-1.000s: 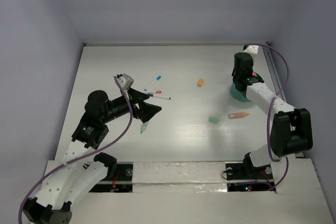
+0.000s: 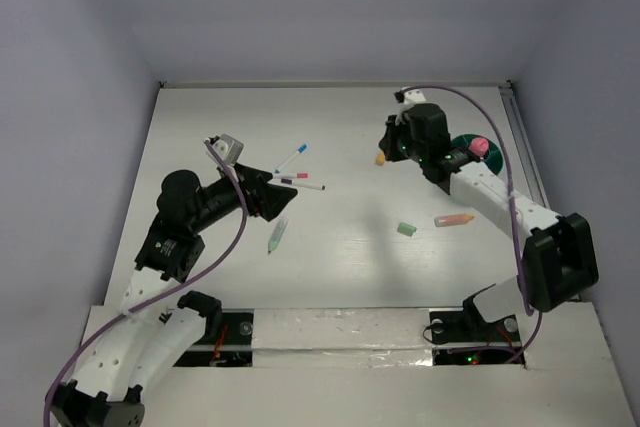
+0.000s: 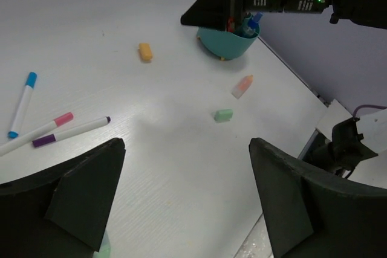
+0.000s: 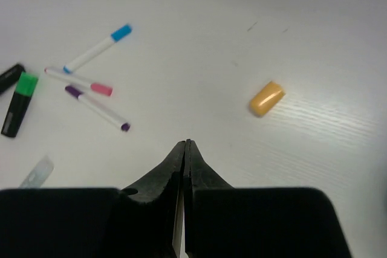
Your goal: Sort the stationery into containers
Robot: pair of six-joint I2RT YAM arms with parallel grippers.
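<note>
My left gripper (image 2: 270, 192) is open above several stationery items: a blue marker (image 3: 23, 104), pink marker (image 3: 45, 128), purple marker (image 3: 78, 130) and a pale piece (image 2: 277, 235). My right gripper is shut, with nothing visible between its fingertips, above and near an orange piece (image 4: 266, 98). The right wrist view also shows a green-capped highlighter (image 4: 18, 107) and a black item (image 4: 9, 78). A green piece (image 3: 223, 115) and an orange-tipped pink piece (image 3: 242, 87) lie at the right. The teal container (image 3: 221, 43) holds several items, partly hidden by the right arm.
The middle of the white table (image 2: 340, 227) is clear. Walls stand close at the back and both sides, with the teal container near the right edge.
My right gripper has moved left from over the container toward the orange piece. My left gripper has shifted slightly left.
</note>
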